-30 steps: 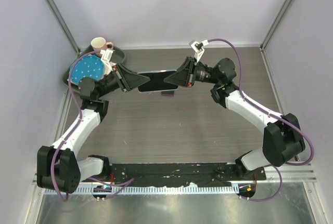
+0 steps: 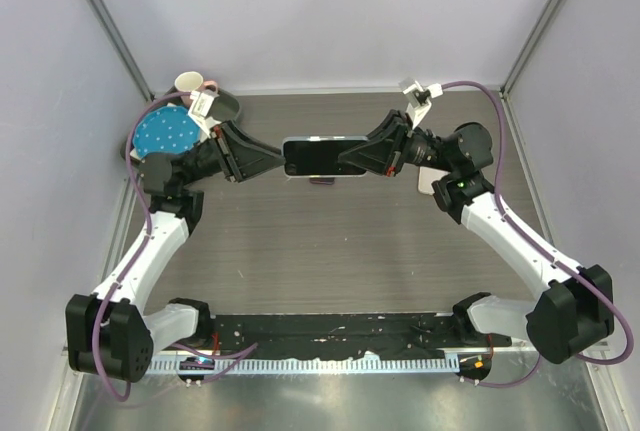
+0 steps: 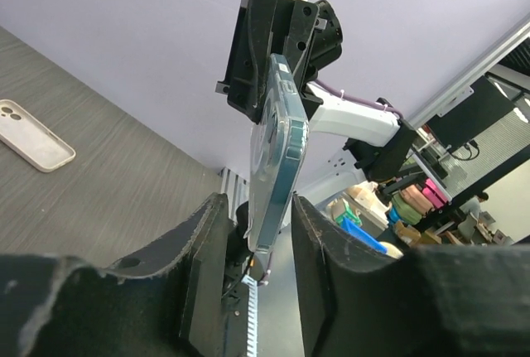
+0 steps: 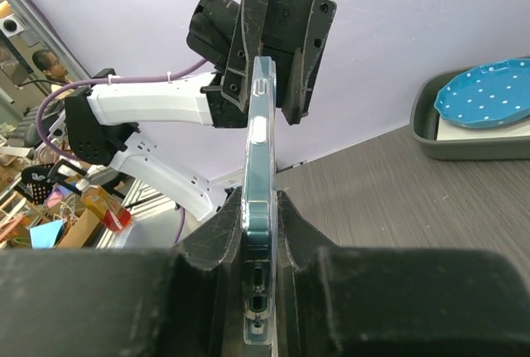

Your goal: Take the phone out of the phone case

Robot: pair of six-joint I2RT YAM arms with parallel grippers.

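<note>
A phone, dark screen facing the top view, is held level in mid-air, with my right gripper shut on its right end; in the right wrist view its edge rises from between the fingers. My left gripper is at the phone's other end, fingers parted around or just short of that end, as the left wrist view shows with the phone's edge above them. A pale phone case lies on the table to the right in the top view.
A grey tray with a blue dotted dish and a mug stands at the back left. A small dark object lies behind the phone. The middle and front of the table are clear.
Over the last second my right gripper moved rightward with the phone, which now hangs more level and farther right. My left gripper shifted slightly, now at the phone's very end.
</note>
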